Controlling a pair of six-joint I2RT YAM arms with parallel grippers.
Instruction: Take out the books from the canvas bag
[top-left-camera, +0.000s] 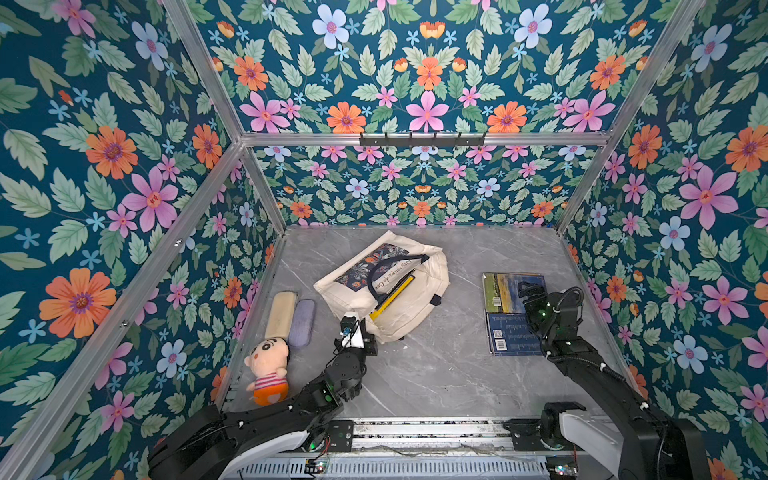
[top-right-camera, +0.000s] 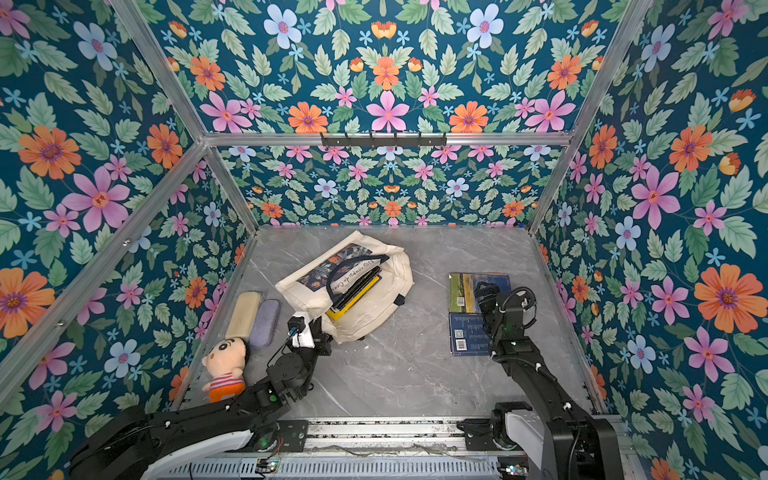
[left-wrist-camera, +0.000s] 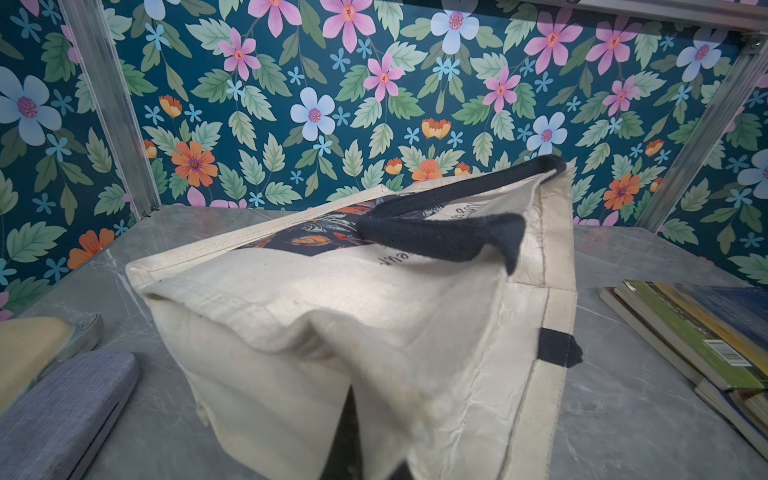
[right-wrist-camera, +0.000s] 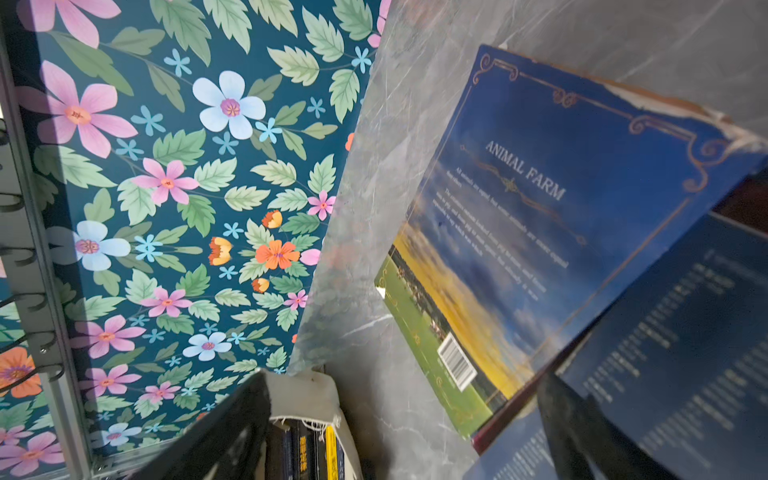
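The cream canvas bag (top-left-camera: 424, 304) (top-right-camera: 384, 312) (left-wrist-camera: 240, 344) lies at the middle with dark handles (left-wrist-camera: 440, 236) on top and books (top-left-camera: 390, 296) (right-wrist-camera: 312, 456) showing in its mouth. My left gripper (top-left-camera: 357, 332) (top-right-camera: 312, 328) is at the bag's near-left end, shut; whether fabric sits between its fingers is unclear. My right gripper (top-left-camera: 534, 297) is open above books lying out on the right, the Animal Farm book (top-right-camera: 464, 292) (right-wrist-camera: 528, 232) and a dark blue book (top-left-camera: 512, 340) (right-wrist-camera: 672, 336), with nothing between its fingers.
At the left lie a plush doll (top-left-camera: 268, 372), a beige case (top-left-camera: 280, 314) and a lavender case (top-left-camera: 301, 322). Bare grey table (top-left-camera: 448, 376) shows between bag and books and along the front. Floral walls and metal rails surround the space.
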